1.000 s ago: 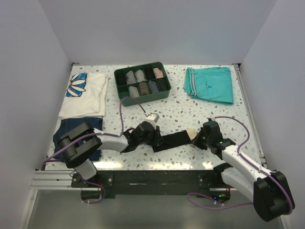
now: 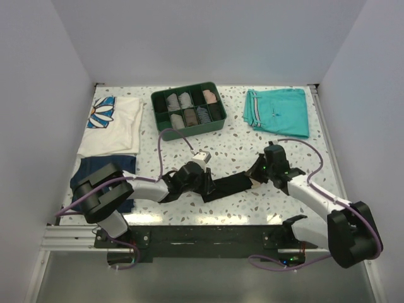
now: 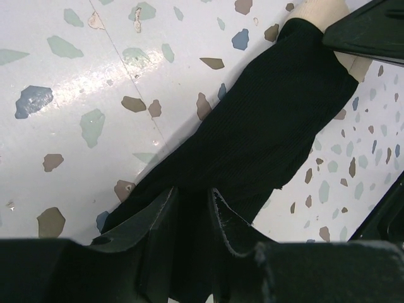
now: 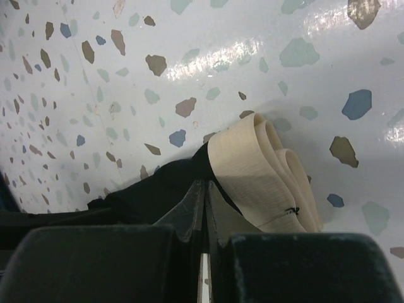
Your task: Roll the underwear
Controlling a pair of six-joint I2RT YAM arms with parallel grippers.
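The black underwear [image 2: 232,185] lies as a long folded strip near the table's front. Its beige waistband [image 4: 252,170] is at the right end, stacked in several layers. At the left end my left gripper is shut on the underwear, dark cloth showing between its fingers. My right gripper is shut, its tips together over the border of black cloth and waistband; nothing shows between them. In the left wrist view, a dark right finger [image 3: 372,31] covers part of the waistband.
A green divided box [image 2: 188,129] of rolled garments stands at the back. Teal cloth [image 2: 281,110] lies at back right; white cloth [image 2: 120,129] and navy cloth [image 2: 126,163] lie at left. Speckled table between the box and the underwear is clear.
My right gripper has moved away from the table's front and slightly left, from the waistband's near side to its far side. The left arm and the underwear look unmoved.
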